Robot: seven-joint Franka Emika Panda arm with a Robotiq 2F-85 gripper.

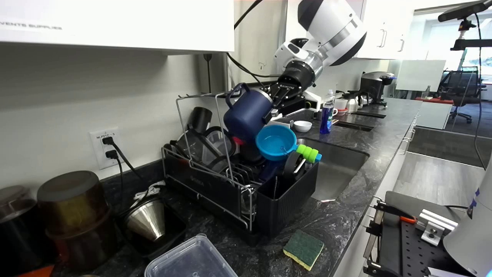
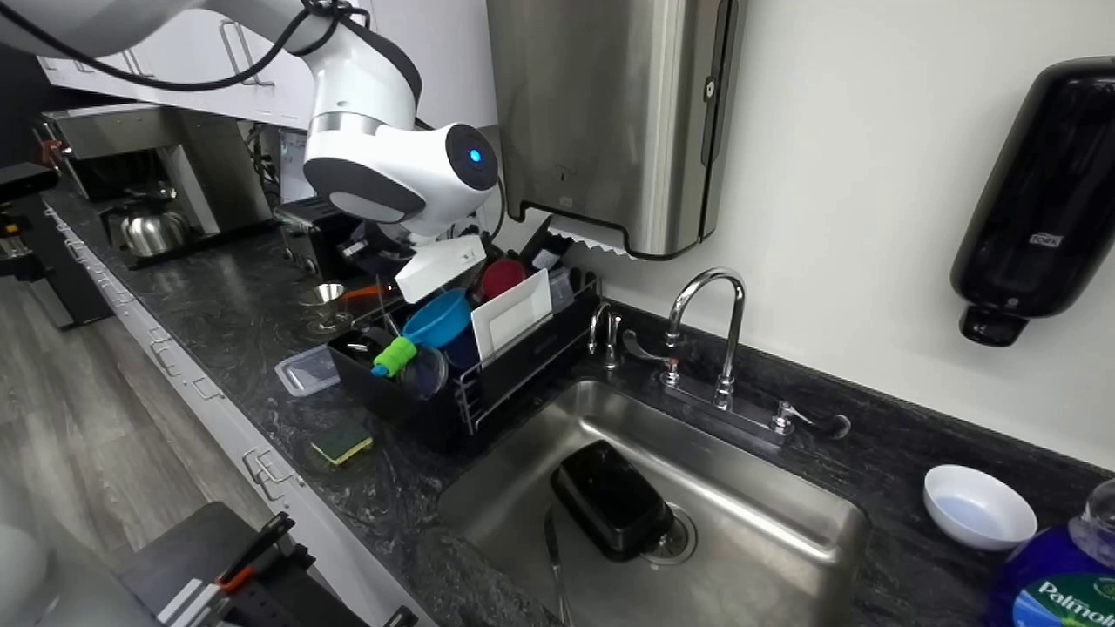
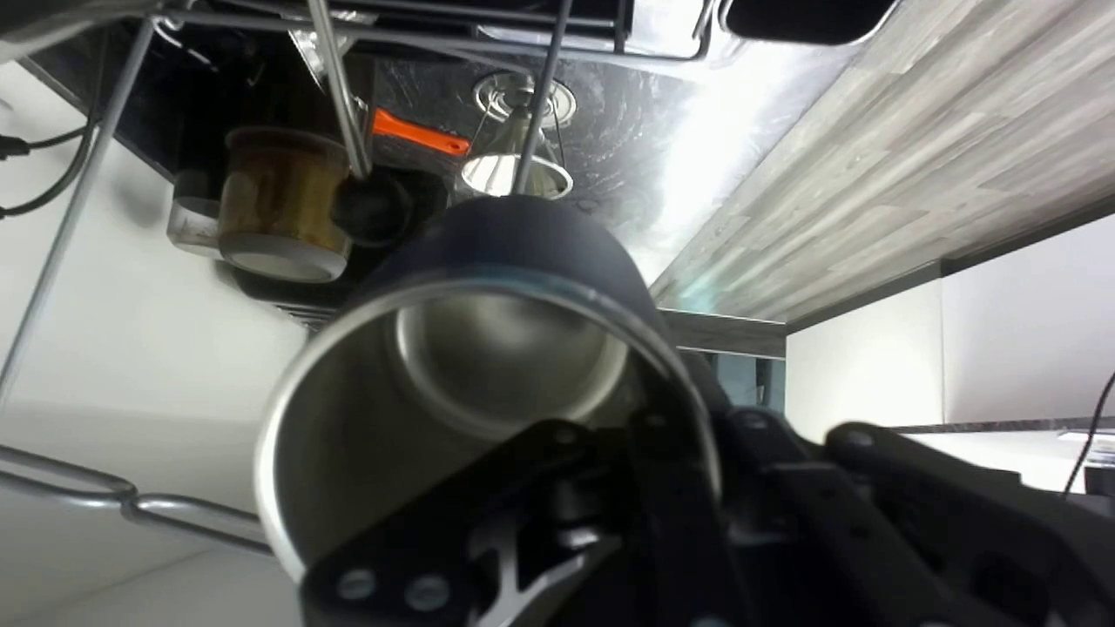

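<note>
A dark blue mug [image 1: 247,116] with a bare metal inside hangs tilted over the dish rack [image 1: 203,177], its handle [image 1: 236,94] toward the wall. My gripper [image 1: 273,109] is shut on the mug's wall near the rim. In the wrist view the mug's open mouth faces the camera, and the gripper has fingers on both sides of the wall, one inside and one outside. The rack's raised wire frame [image 1: 221,115] stands close to the handle; whether they touch, I cannot tell. My arm hides the mug in exterior view 2.
Under the mug the rack holds a blue strainer [image 1: 276,142] with a green grip, a white plate [image 2: 512,317] and dark dishes. The sink [image 2: 753,491] beside it contains a black container [image 2: 608,500]. A sponge [image 1: 303,249] lies in front; a paper towel dispenser [image 2: 606,115] overhangs behind.
</note>
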